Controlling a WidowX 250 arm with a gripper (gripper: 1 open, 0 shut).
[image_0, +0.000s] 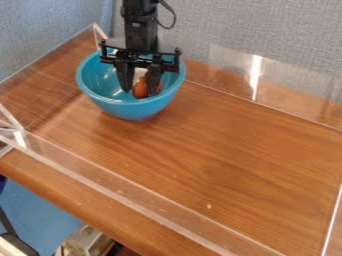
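A blue bowl (130, 107) stands on the wooden table toward the back left. The black gripper (139, 80) reaches down into it from above, its fingers inside the bowl around a small orange object (140, 89). The fingers look closed on that object, though the bowl and the gripper body partly hide the grip.
Most of the wooden table (227, 170) to the right and front is bare. Clear plastic edging runs round it, with a grey textured wall (267, 45) behind. A blue floor area shows beyond the front-left edge.
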